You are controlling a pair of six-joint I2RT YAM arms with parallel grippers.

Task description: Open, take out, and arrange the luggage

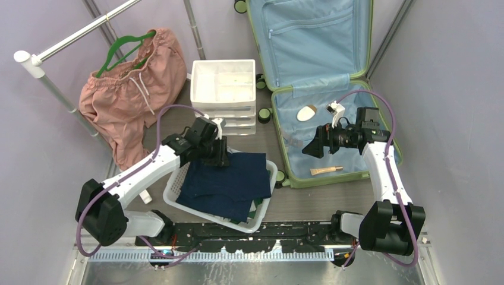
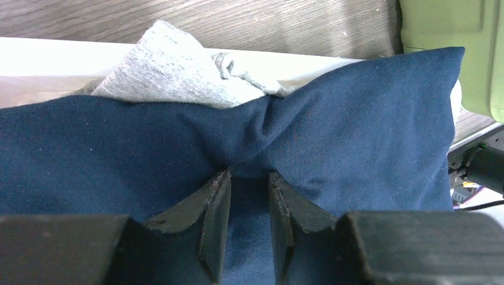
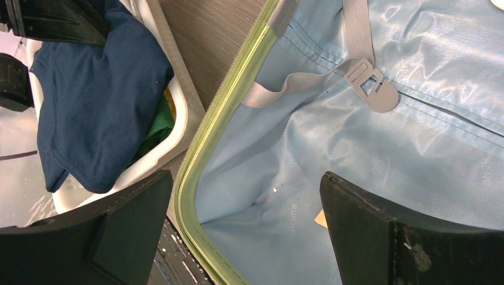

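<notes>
A white laundry basket (image 1: 172, 190) holds folded navy clothing (image 1: 229, 184), with grey fabric (image 2: 166, 65) beneath it. My left gripper (image 1: 219, 155) is down on the navy cloth, fingertips close together with cloth between and beneath them; whether it grips is unclear. The open green suitcase (image 1: 365, 174) with blue lining holds a white oval item (image 1: 305, 113) and a tan tube (image 1: 323, 170). My right gripper (image 1: 318, 143) stands open over the suitcase, nothing between its fingers.
A white drawer unit (image 1: 223, 80) stands behind the basket. At left a pink garment (image 1: 134, 101) hangs on a green hanger from a rack (image 1: 53, 50). The suitcase lid (image 1: 315, 35) is raised at the back.
</notes>
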